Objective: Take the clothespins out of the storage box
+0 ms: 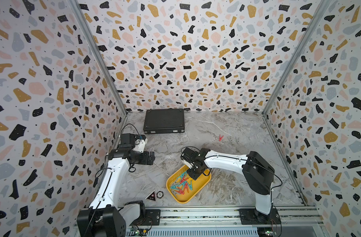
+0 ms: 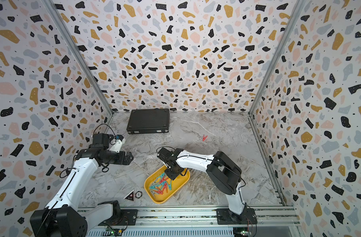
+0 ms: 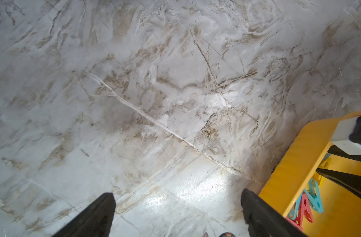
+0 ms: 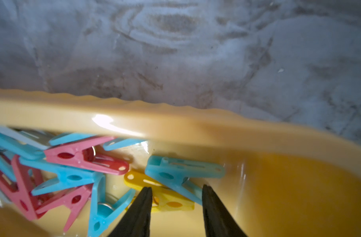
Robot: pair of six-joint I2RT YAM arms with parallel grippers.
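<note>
Blue, red and yellow clothespins (image 1: 181,184) lie in a loose heap in the yellow storage box (image 1: 200,188). Inside its far side, my right gripper points down with its fingers parted. A teal clothespin (image 4: 164,173) and a yellow clothespin (image 4: 174,202) lie across the gap; the teal one's leg reaches the right finger, and neither looks clamped. A lone red clothespin (image 1: 221,137) lies on the table at the back right. My left gripper stands open over bare table, left of the box, with nothing between its fingers.
A black case (image 1: 164,120) lies shut at the back left. Beside the box's left end are a small triangular sign (image 1: 151,196) and a round disc (image 1: 159,194). Marble table to the right and behind the box is clear except for the red clothespin and the black case.
</note>
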